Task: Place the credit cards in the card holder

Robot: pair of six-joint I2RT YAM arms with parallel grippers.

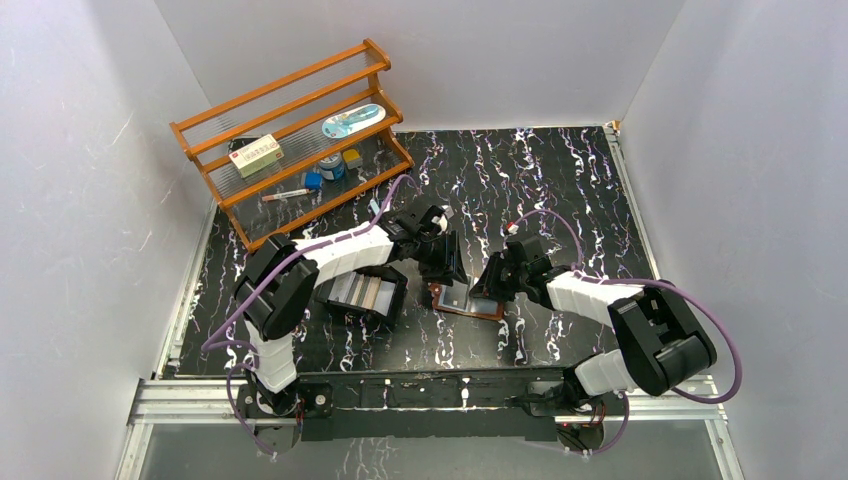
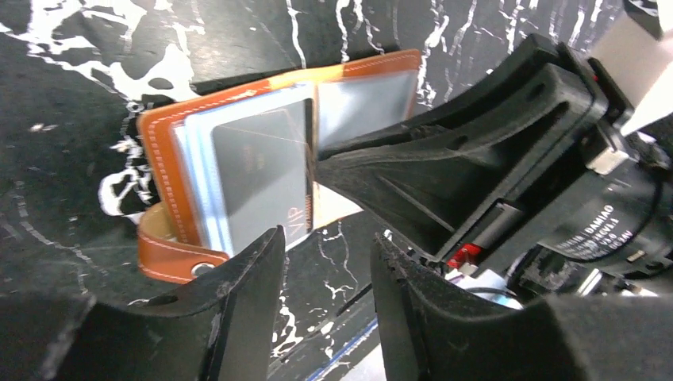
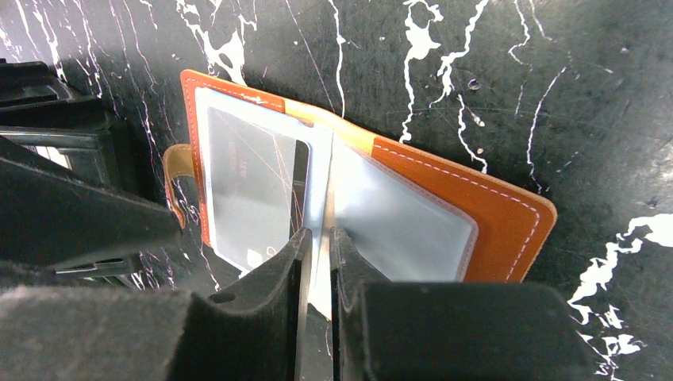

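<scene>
The brown leather card holder lies spread on the black marbled table, its clear sleeves showing on both halves. A dark grey card sits inside the left half's sleeve, flat in the left wrist view. My left gripper is open over the holder's left side, with a clear gap and nothing between its fingers. At the fold, my right gripper has its fingertips slightly apart. A pale sleeve edge runs down to that narrow gap; whether the fingers touch it is unclear. The right half's sleeve shows no card.
Left of the holder, a black box contains several cards, partly under my left arm. A wooden rack with small goods stands at the back left. The table is bare at the back right.
</scene>
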